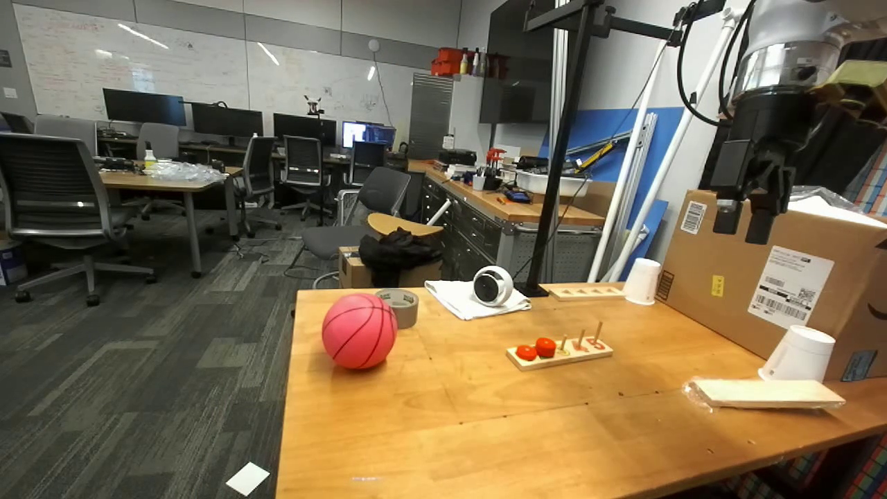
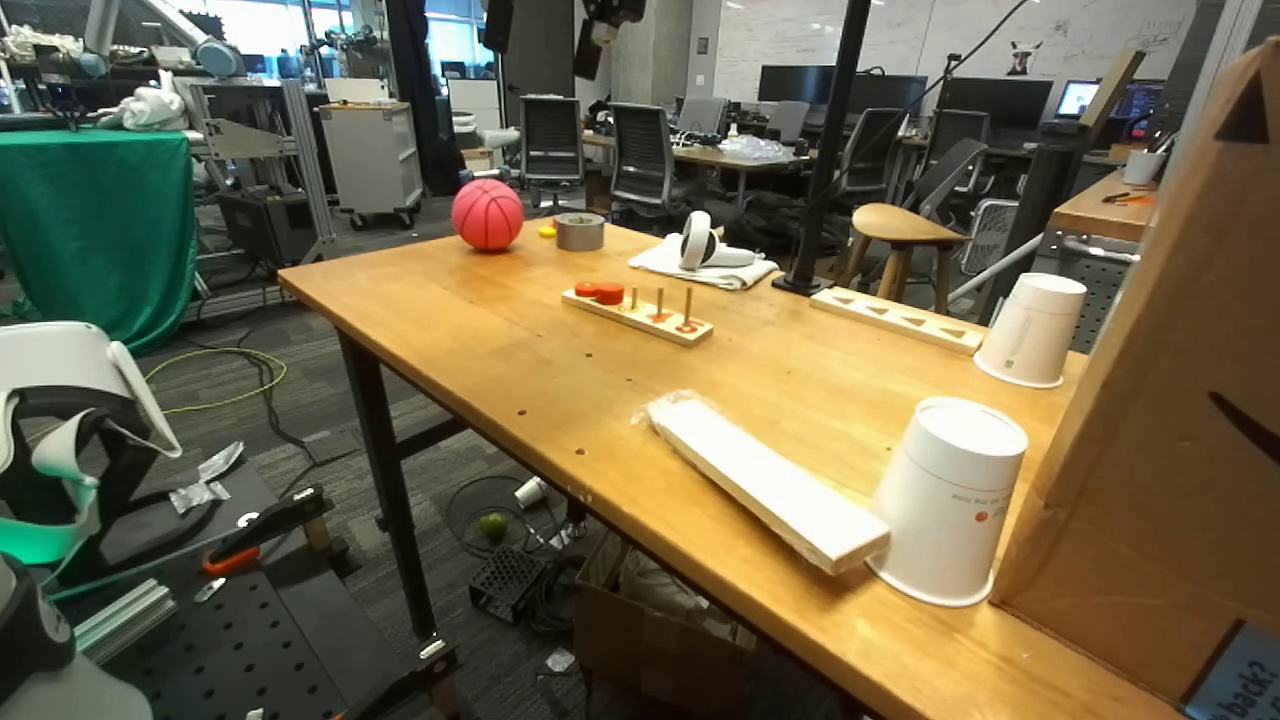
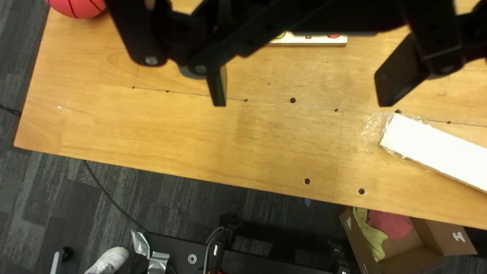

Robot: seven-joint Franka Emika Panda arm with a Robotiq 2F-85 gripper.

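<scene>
High over the table, my gripper is open, its two black fingers wide apart with only bare wood seen below between them. In exterior view 1 the gripper (image 1: pixel 742 224) hangs at the upper right, in front of the cardboard box. A wooden peg board (image 1: pixel 574 355) with red rings (image 1: pixel 545 346) on its left end lies mid-table; its right pegs stand bare or nearly so. The pink basketball (image 1: pixel 359 331) rests near the left edge, beside a roll of grey tape (image 1: pixel 401 308). A plastic-wrapped pale board (image 2: pixel 768 480) lies at the near right.
Two white cups stand upside down, one cup (image 2: pixel 954 502) beside the wrapped board and another cup (image 2: pixel 1034 330) farther back. A large cardboard box (image 1: pixel 773 283) borders the right side. A white headset (image 1: pixel 492 286) sits on a cloth near the black post (image 1: pixel 558 166). The table's front is otherwise clear.
</scene>
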